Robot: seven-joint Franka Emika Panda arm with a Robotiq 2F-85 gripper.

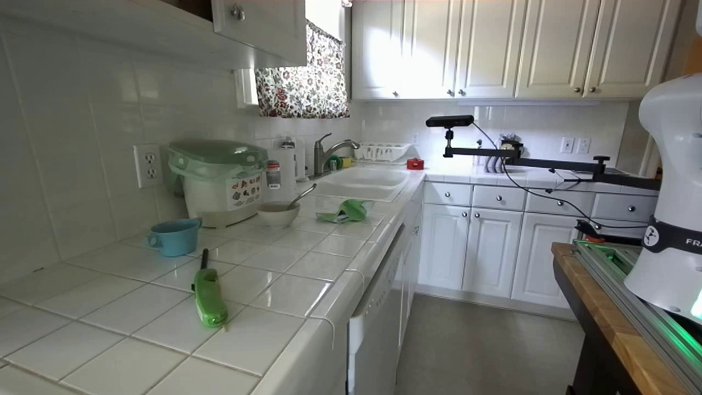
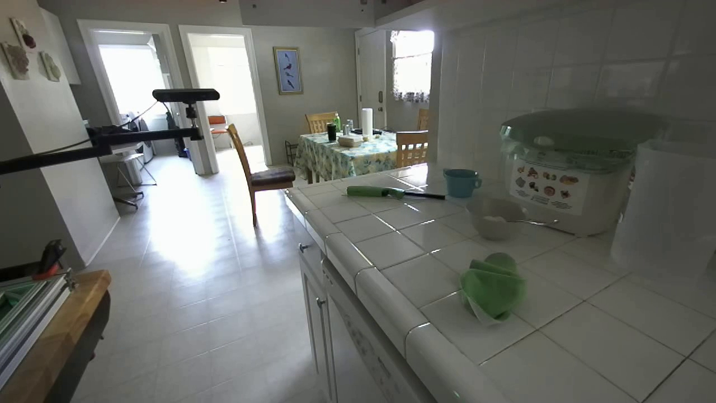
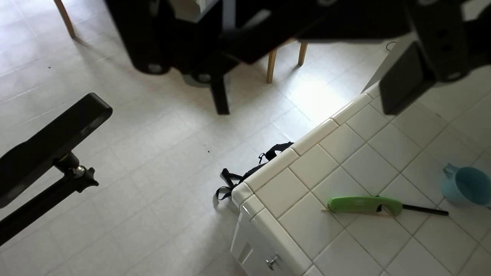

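Observation:
Across the top of the wrist view spreads my gripper, its two dark fingers (image 3: 219, 97) wide apart with only floor and counter showing between them. A green lighter with a black stem (image 3: 366, 205) lies on the white tiled counter (image 1: 283, 329), below and clear of the fingers. Beside the stem's tip stands a blue cup (image 1: 176, 238). Farther along the counter are a pale bowl with a spoon in it (image 1: 278, 214) and a crumpled green cloth (image 2: 493, 289). Neither exterior view shows the gripper.
A large bin with a green lid (image 1: 220, 181) stands against the wall, next to a white container (image 2: 664, 208). The black camera arm (image 3: 43, 200) reaches out over the floor. The counter's front stretch is bare apart from the lighter.

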